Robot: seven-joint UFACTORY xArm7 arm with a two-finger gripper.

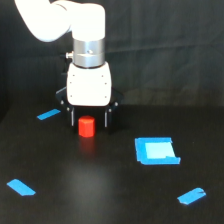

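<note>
A small red block (pixel 87 127) stands on the black table, left of the middle. Directly over it, the white arm (pixel 89 85) points downward with my dark gripper (pixel 88 118) at its end. The fingers look open, with one finger to the left of the block and the other to its right. Dark fingers against the dark backdrop make contact with the block hard to judge.
To the right lies a white square bordered with blue tape (pixel 158 151). Blue tape strips (pixel 21 187) mark the front left, front right and back left of the table. Otherwise the black surface is bare.
</note>
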